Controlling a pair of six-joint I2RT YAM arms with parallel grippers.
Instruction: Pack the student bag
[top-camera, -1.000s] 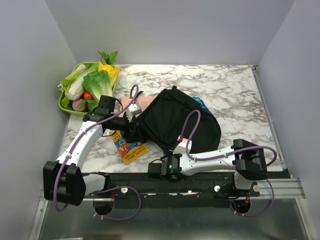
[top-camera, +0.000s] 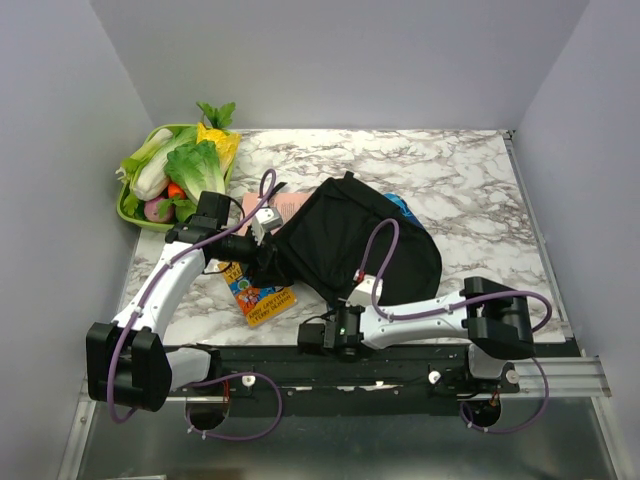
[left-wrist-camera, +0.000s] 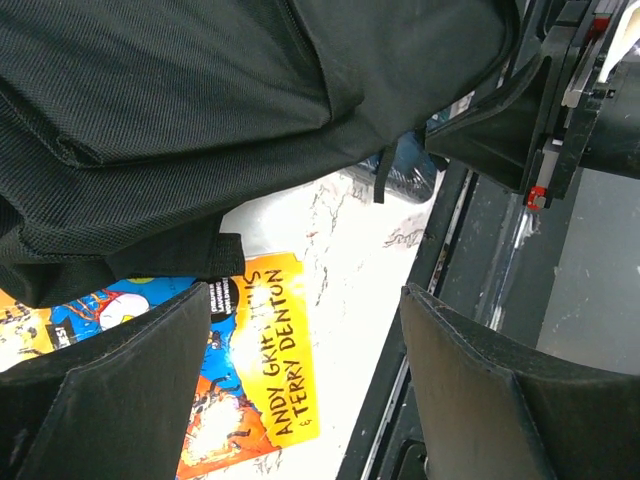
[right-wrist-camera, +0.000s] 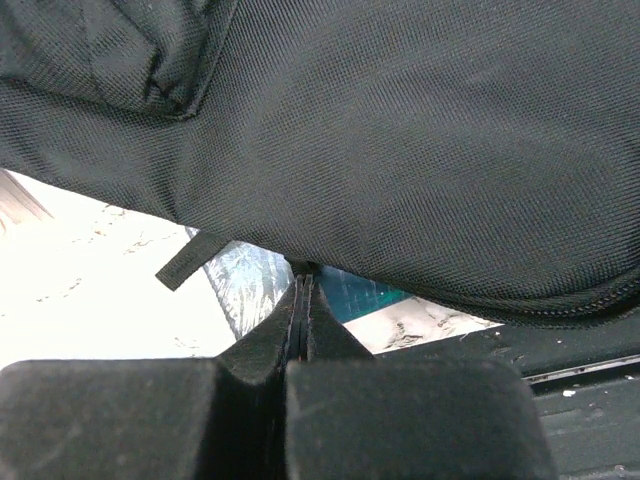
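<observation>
A black bag (top-camera: 345, 235) lies flat and creased across the middle of the table. Over the bright book (left-wrist-camera: 275, 350), beside the bag's left edge, my left gripper hangs open with nothing between its fingers. In the right wrist view, the tips of my right gripper are together at the bag's near edge. A small dark bit shows right at those tips; it is not pinched. Under that edge, a clear-and-teal glossy item (right-wrist-camera: 250, 285) sticks out, with a short black strap (right-wrist-camera: 193, 258) beside it.
A green basket (top-camera: 128, 207) of vegetables stands at the back left. A pinkish printed sheet or book (top-camera: 290, 203) lies behind the bag, and a blue item (top-camera: 403, 207) peeks out at its right. The table's right side is clear.
My right arm has shifted very slightly near the bag's front edge. Its gripper closed at that edge but did not catch the bag, and its fingers are now shut with nothing between them. The left arm, the bag and the book look unmoved.
</observation>
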